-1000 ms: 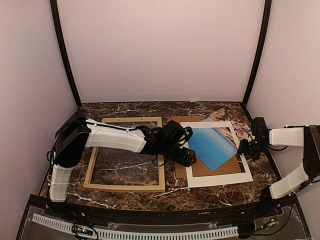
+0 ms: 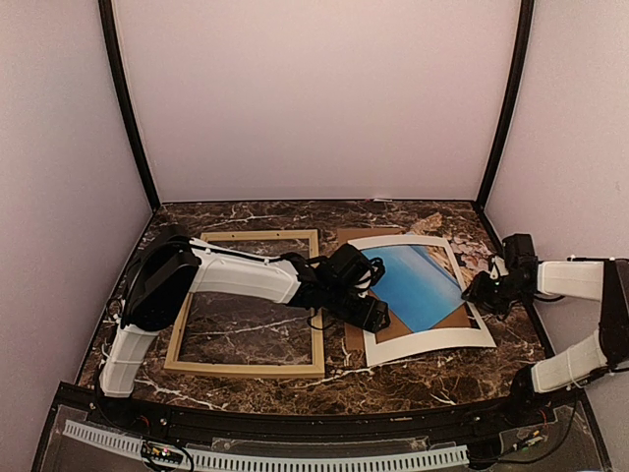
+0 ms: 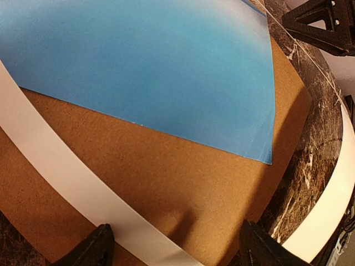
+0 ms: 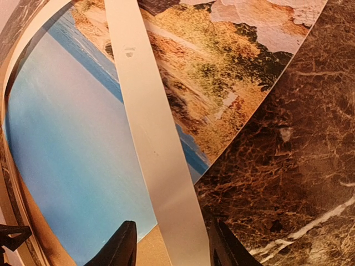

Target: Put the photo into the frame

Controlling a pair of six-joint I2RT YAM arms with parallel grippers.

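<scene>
The photo (image 2: 408, 285), blue with a rocky landscape part, lies askew on a brown backing board (image 3: 183, 183), under a white mat (image 2: 423, 350) that bows upward. My left gripper (image 2: 371, 313) is over the mat's left strip, fingers apart in the left wrist view (image 3: 177, 244), the strip below them. My right gripper (image 2: 477, 293) is at the mat's right strip; in the right wrist view (image 4: 169, 244) that strip runs between its parted fingertips. The wooden frame (image 2: 241, 370) lies on the left, partly hidden by my left arm.
Dark marble tabletop (image 2: 413, 393) surrounds the pieces, with a bare band along the front. White walls close in the back and sides, the right one close to my right arm.
The mat has changed from flat to bowed, its outline curving. My right gripper has shifted slightly left since about a second ago; my left gripper has moved slightly down and right.
</scene>
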